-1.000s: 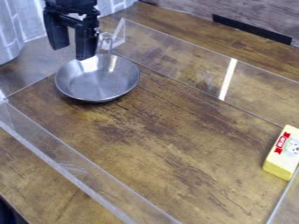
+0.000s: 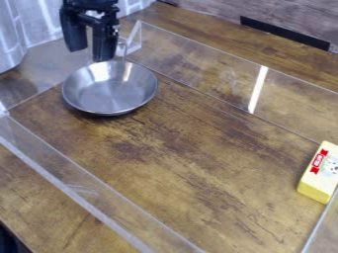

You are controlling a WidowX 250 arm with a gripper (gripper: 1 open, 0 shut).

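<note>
My dark gripper [image 2: 93, 42] is at the top left, above and behind a shiny metal bowl [image 2: 110, 91] on the wooden surface. I see nothing held in it; its fingertips are small and dark in this view. At the right edge lies a yellow box [image 2: 318, 173] with a red label.
The wooden table [image 2: 185, 178] is clear through the middle and front. Clear plastic walls run along the left and back. A white curtain hangs at the top left.
My gripper has shifted slightly to the right and up over the last second. The bowl and the yellow box look unmoved.
</note>
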